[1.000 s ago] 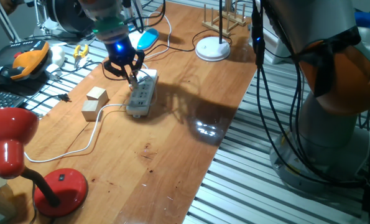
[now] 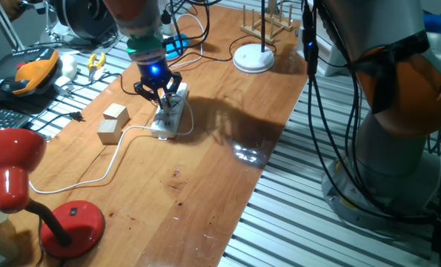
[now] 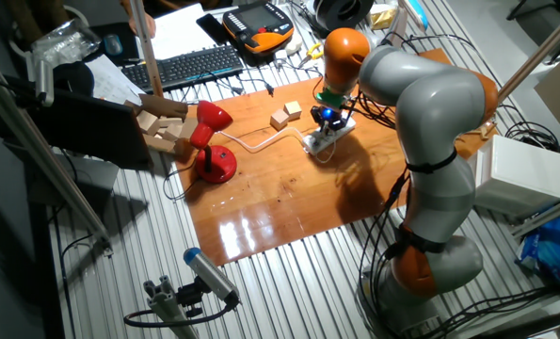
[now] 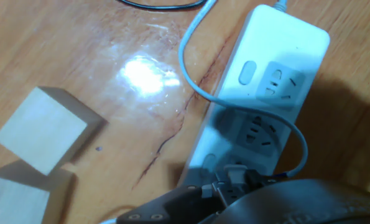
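A white power strip [image 4: 237, 84] with several sockets lies on the wooden table, crossing the wrist view diagonally. Over its sockets, my gripper points down, its fingers together at the bottom edge of the wrist view. A thin white cable [image 4: 259, 112] loops across the strip and its end runs in at the fingertips, where a small plug [image 4: 235, 168] appears gripped; most of it is hidden. From outside, the gripper [image 2: 164, 101] stands right above the strip [image 2: 168, 122]. Whether the plug touches a socket cannot be told.
Two wooden blocks [image 2: 115, 122] lie left of the strip. A red lamp [image 2: 73, 230] stands at the table's near left. At the far side are a white round base [image 2: 253, 58] and a wooden peg rack [image 2: 267, 26]. The table's near middle is clear.
My gripper has moved a little right and lower over the strip, away from the blue object behind it. The white cable now bows out wider on the strip's right side.
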